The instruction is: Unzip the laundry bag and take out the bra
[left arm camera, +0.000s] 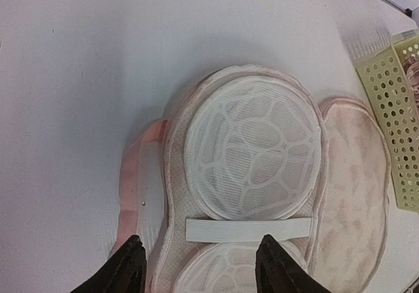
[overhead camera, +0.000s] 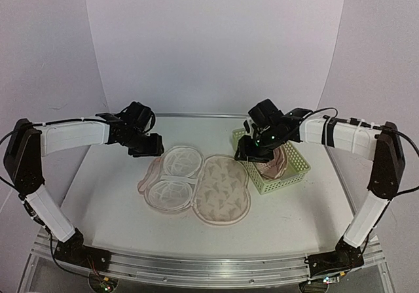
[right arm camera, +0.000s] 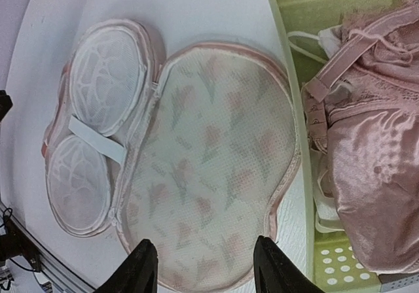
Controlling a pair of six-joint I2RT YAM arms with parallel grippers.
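Observation:
The laundry bag [overhead camera: 194, 180] lies unzipped and spread flat on the table. Its left half carries two round mesh pockets [left arm camera: 255, 149] and a white elastic strap [left arm camera: 249, 230]; the other half is a printed mesh lid [right arm camera: 209, 162]. Inside the green basket rests the pink satin bra [right arm camera: 376, 149], folded on itself. My left gripper hovers open above the pocketed half, nothing between its fingers. Over the lid's right side, beside the basket, my right gripper is also open and empty.
The light green perforated basket [overhead camera: 283, 186] stands just right of the bag, its wall close to the lid's edge. A pink handle strap [left arm camera: 129, 188] loops off the bag's left side. Bare table lies left and in front.

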